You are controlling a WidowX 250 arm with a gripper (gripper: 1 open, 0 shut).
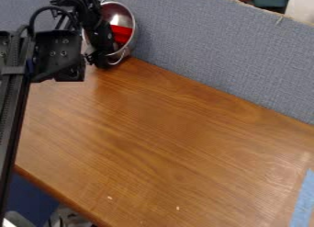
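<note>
A steel bowl or pot [121,17] stands tipped on its side at the back left of the table, against the grey divider, with red [121,34] showing inside it. My black gripper [101,51] is at the bowl's left side, partly over it. The fingertips are dark and crowded against the bowl, so what lies between them is hard to make out.
The wooden table [185,148] is clear across its middle and front. A grey fabric divider [221,56] runs along the back. A strip of blue tape [302,198] lies at the right edge.
</note>
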